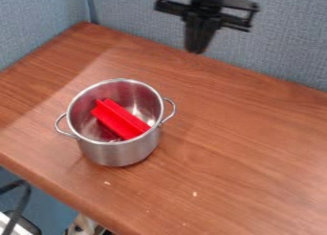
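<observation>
A steel pot (pixel 118 151) with two loop handles stands on the wooden table at the left, with a red elongated block (pixel 118 117) lying inside it. My black gripper (pixel 197 42) is high at the top centre, above and behind the pot and apart from it. It is blurred and partly out of frame, its tip narrow, with nothing visible held in it.
The wooden table (pixel 236 153) is clear to the right of and behind the pot. Grey-blue padded walls (pixel 294 53) border it at the back and left. A cable and hardware show below the table's lower-left edge.
</observation>
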